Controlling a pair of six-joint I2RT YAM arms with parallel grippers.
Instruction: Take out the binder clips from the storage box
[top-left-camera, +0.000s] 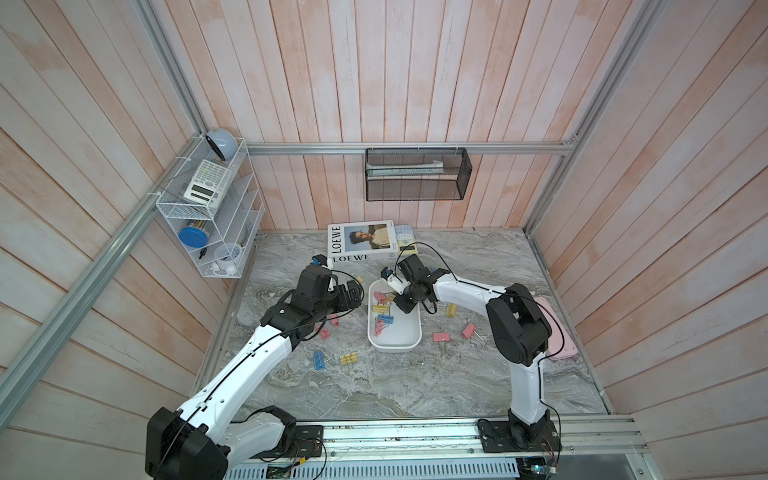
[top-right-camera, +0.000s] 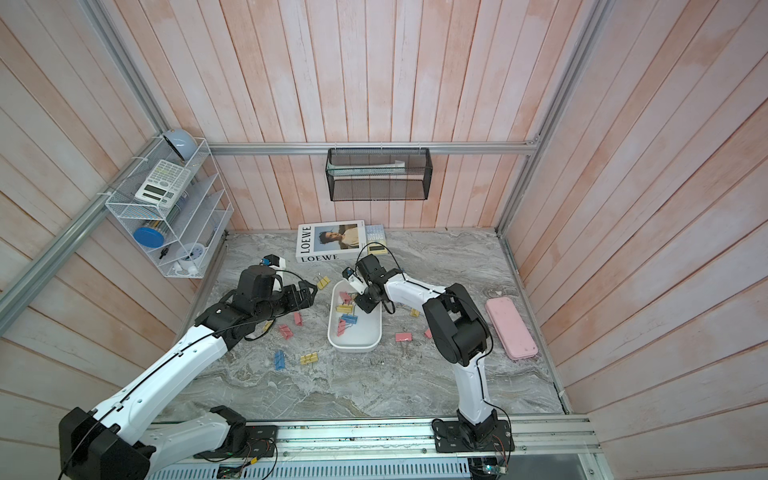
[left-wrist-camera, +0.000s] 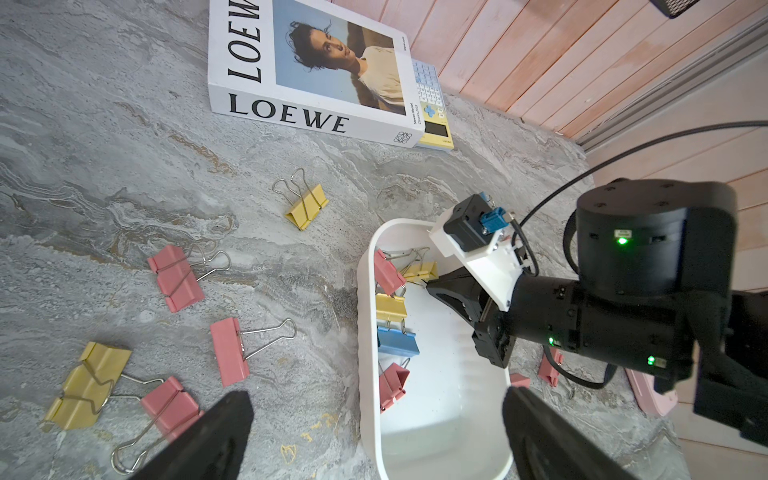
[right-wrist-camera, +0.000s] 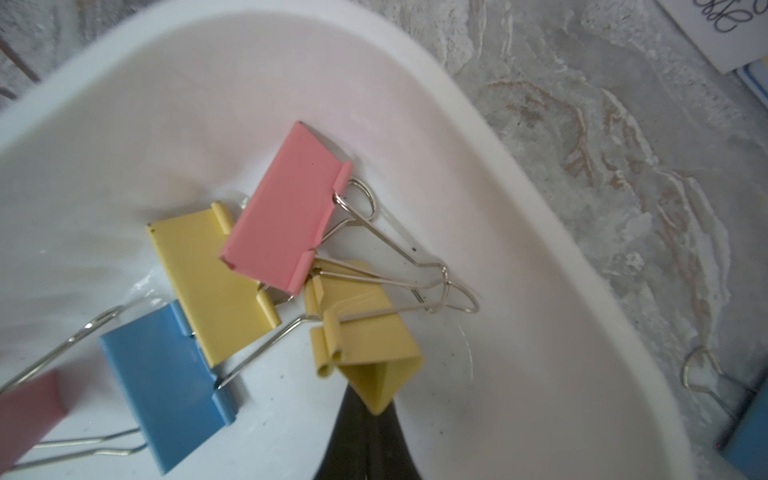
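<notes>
The white storage box (left-wrist-camera: 436, 432) holds several pink, yellow and blue binder clips: a pink clip (right-wrist-camera: 284, 208), a yellow clip (right-wrist-camera: 200, 272), a blue clip (right-wrist-camera: 160, 384) and another yellow clip (right-wrist-camera: 368, 344) tilted at the fingertips of my right gripper. That gripper is inside the box and shut; whether it grips the tilted clip's edge is unclear. My left gripper (top-left-camera: 349, 297) stands open above the table left of the box, with nothing seen between its fingers.
Loose clips (left-wrist-camera: 228, 352) lie left and right of the box. A LOEWE book (left-wrist-camera: 312, 80) and a calculator (left-wrist-camera: 433, 132) lie at the back. A pink case (top-right-camera: 510, 326) lies at the right edge; a wire shelf (top-right-camera: 168, 216) hangs left.
</notes>
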